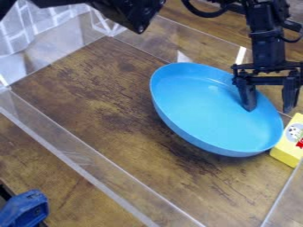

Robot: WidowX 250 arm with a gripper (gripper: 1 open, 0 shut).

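Observation:
A large blue oval dish (201, 106) lies tilted on the wooden surface, right of centre. My black gripper (268, 96) is over its right end, one finger inside the dish and the other outside the rim at the right. I cannot tell whether it is shut on the rim or open around it.
A yellow box (286, 156) with red and white print lies beside the dish at the lower right. A blue object (21, 211) is at the lower left corner. The wooden floor (83, 97) is clear left of the dish, bordered by pale strips.

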